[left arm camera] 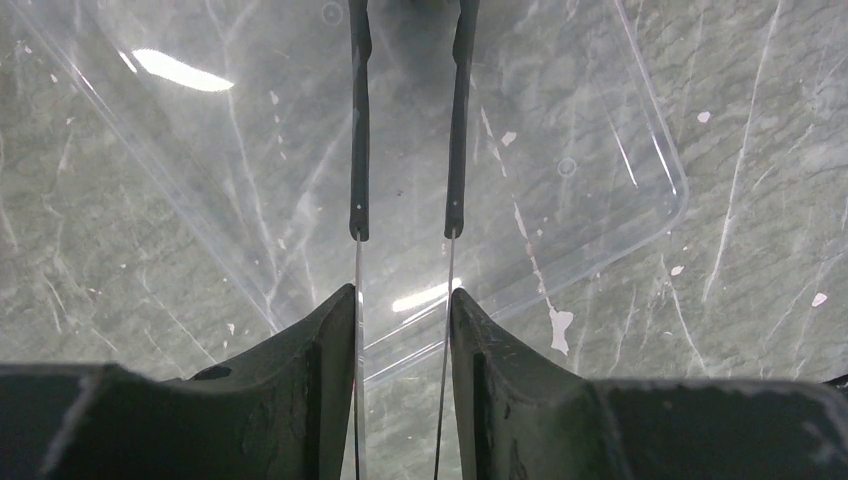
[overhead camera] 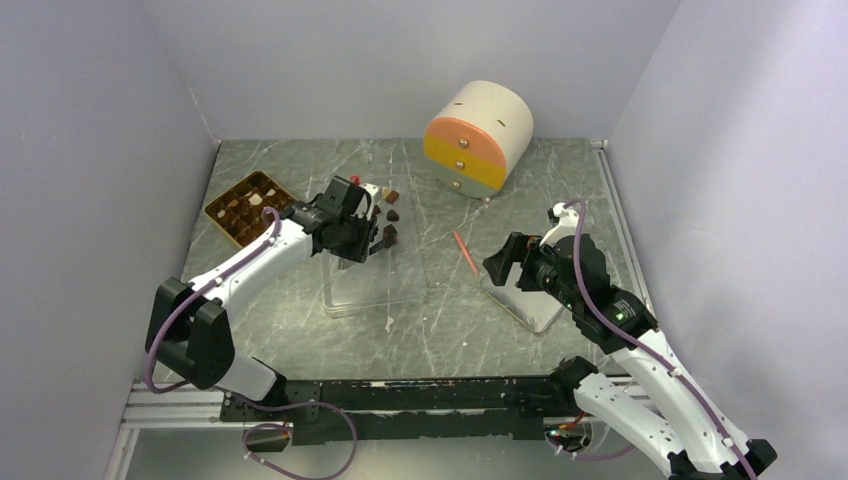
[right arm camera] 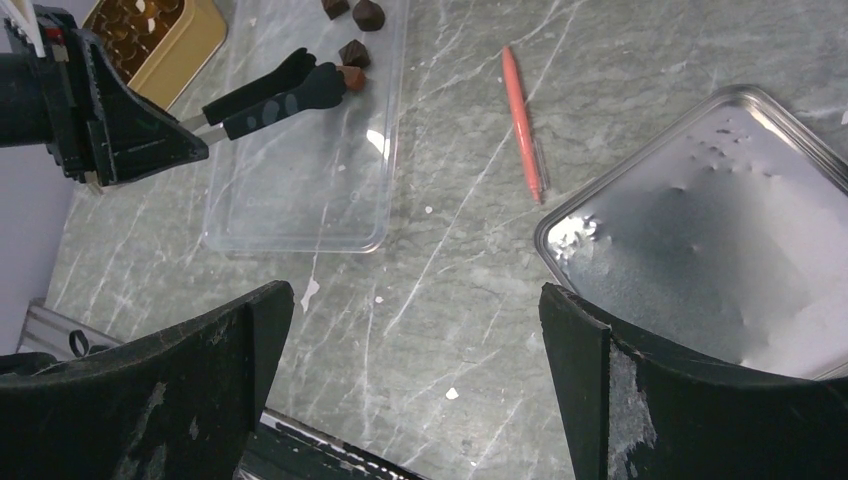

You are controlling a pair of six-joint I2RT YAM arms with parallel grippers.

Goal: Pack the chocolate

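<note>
A clear tray [overhead camera: 370, 290] holds chocolate pieces [overhead camera: 390, 234] near its back. A gold box with compartments [overhead camera: 230, 215] at the back left contains chocolates. My left gripper is shut on the handles of black-tipped tongs [right arm camera: 285, 108], whose tips are over the tray at a chocolate piece [right arm camera: 352, 80]; whether they grasp it I cannot tell. My right gripper stands open and empty, high at the right.
A red pen [right arm camera: 520, 120] lies right of the clear tray, beside a metal tray [right arm camera: 720, 250]. A striped drawer toy [overhead camera: 480, 140] stands at the back. The front middle is clear.
</note>
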